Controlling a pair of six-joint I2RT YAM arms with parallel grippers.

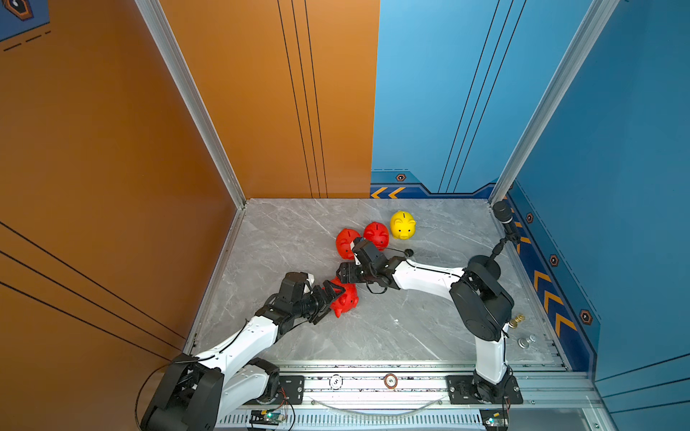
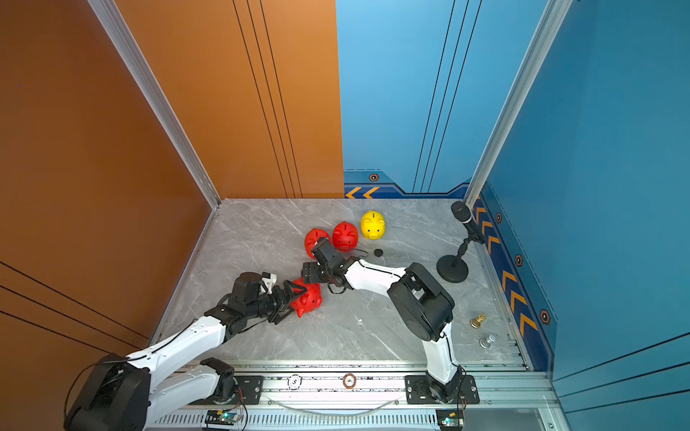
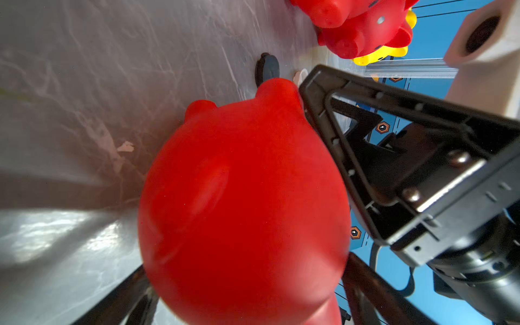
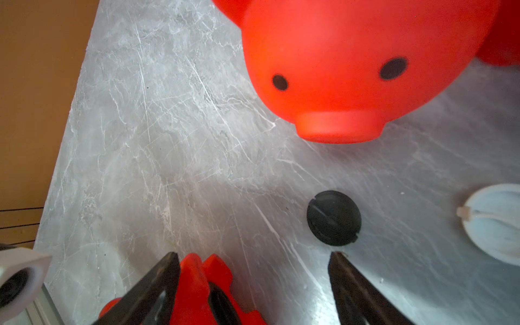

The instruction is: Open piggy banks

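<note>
A red piggy bank (image 1: 345, 298) lies tilted at the table's middle, filling much of the left wrist view (image 3: 243, 205). My left gripper (image 1: 327, 301) is open around it, its blurred fingertips at either side. My right gripper (image 1: 345, 273) is just above that bank, part open, with nothing seen held. In the right wrist view another red piggy bank (image 4: 363, 59) stands upright beyond the fingers, near a black round plug (image 4: 333, 216) and a white round disc (image 4: 490, 222). Two red banks and a yellow piggy bank (image 1: 402, 225) stand in a row behind.
A black stand (image 2: 452, 267) is at the right. A gold piece (image 2: 478, 321) and a silver piece (image 2: 487, 341) sit at the front right. The table's left part (image 2: 215, 251) is clear.
</note>
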